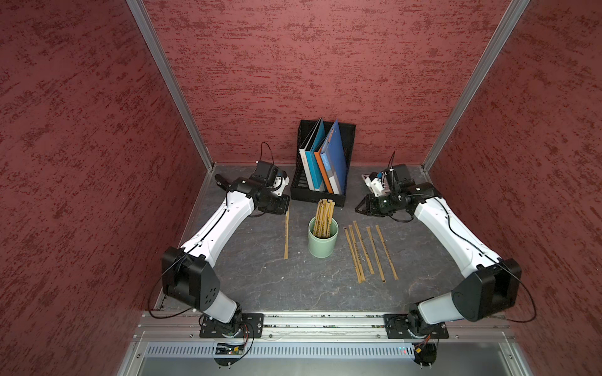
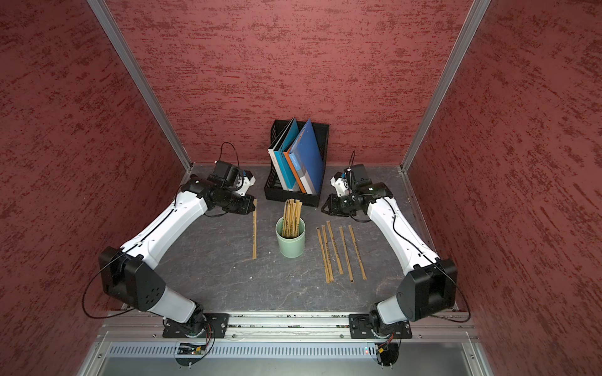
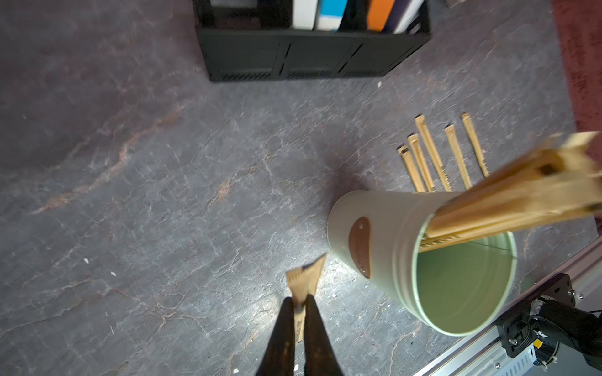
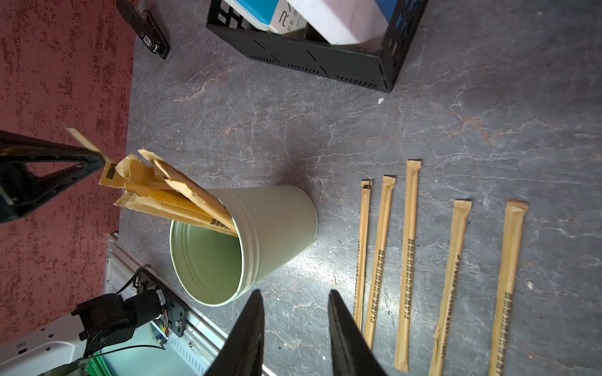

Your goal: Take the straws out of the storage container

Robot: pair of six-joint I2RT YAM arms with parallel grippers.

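Observation:
The green container [image 1: 321, 247] holds a bundle of paper-wrapped straws [image 1: 323, 219] leaning out of its top. Left of it, my left gripper is shut on a straw [image 1: 286, 238], which hangs nearly upright in the top views. Several loose straws [image 4: 407, 263] lie in a row on the table right of the container. My right gripper hovers over that side, part open with nothing between its fingertips; they point down between the container and the straws.
A black crate [image 2: 294, 196] with folders stands at the back, behind the container. The grey table [image 1: 250, 275] is clear at the front left and between container and crate. Red walls enclose both sides and the back.

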